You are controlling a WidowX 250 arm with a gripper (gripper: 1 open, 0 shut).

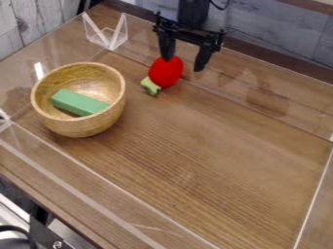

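Observation:
My black gripper (184,49) is at the top centre of the camera view, its two fingers apart and pointing down, just above and behind a red strawberry-like object (166,70) with a green top (151,87). The fingers stand open; whether the left one touches the red object cannot be told.
A wooden bowl (104,112) on the left holds a green block (78,105). A clear plastic piece (109,31) stands at the top left. The right and front of the wooden table (215,175) are clear.

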